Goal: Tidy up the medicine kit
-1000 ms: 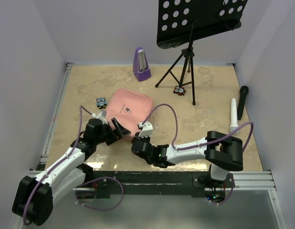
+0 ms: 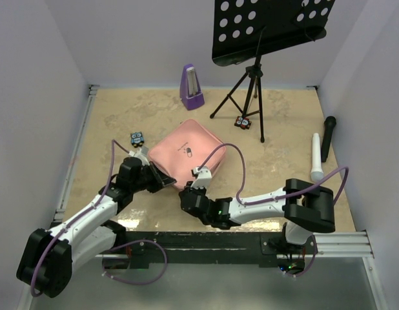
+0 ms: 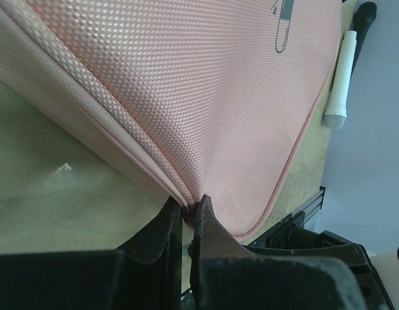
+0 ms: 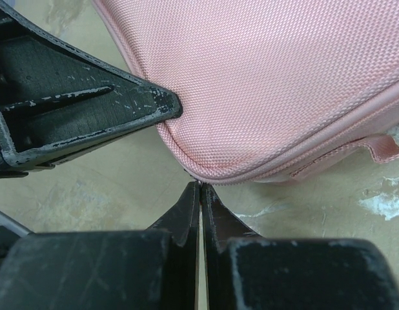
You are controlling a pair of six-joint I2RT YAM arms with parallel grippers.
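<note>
The pink medicine kit (image 2: 186,150) lies closed on the table, turned at an angle, with a small pill mark on its lid. My left gripper is shut on the kit's near edge, pinching a fold of the pink fabric. One left finger (image 4: 141,103) also shows pressed against the fabric in the right wrist view. My right gripper is shut, its tips right at the kit's rounded piped rim. Whether a thin bit of zipper sits between those tips cannot be seen. A fabric loop (image 4: 385,148) sticks out from the kit's side.
A purple metronome (image 2: 192,87) and a black music stand (image 2: 251,90) stand at the back. Small dark gadgets (image 2: 137,139) lie left and by the stand. White (image 2: 316,157) and black (image 2: 328,139) microphones lie along the right edge. Table right of the kit is clear.
The kit has turned and shifted to the right. My left gripper has gone from open to shut on its edge. The right gripper has moved slightly right along with the kit.
</note>
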